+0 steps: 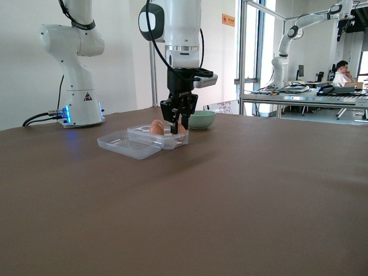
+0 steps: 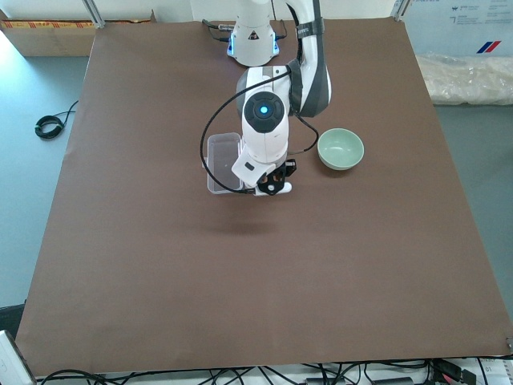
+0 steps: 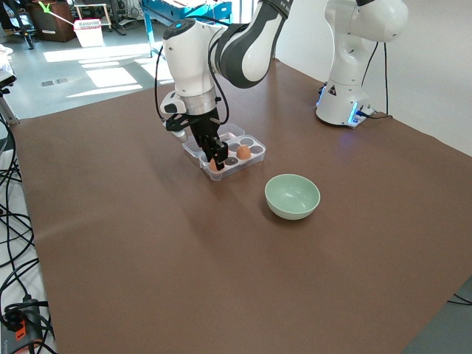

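My black gripper (image 1: 179, 127) reaches down into a clear plastic egg carton (image 3: 251, 158) with its lid open (image 1: 129, 148). Brown eggs sit in the carton: one (image 3: 243, 152) stands clear in the right view, another is partly behind my fingers. In the top view an egg (image 1: 157, 127) is left of the fingers. I cannot tell whether the fingers are shut on an egg. In the left view the arm hides the fingers and most of the carton. A pale green bowl (image 2: 341, 149) stands beside the carton, apparently empty.
The brown table (image 2: 256, 281) is clear across its front and sides. A white robot arm base (image 1: 83, 109) stands at the back of the table. Cables lie along the table's outer edges.
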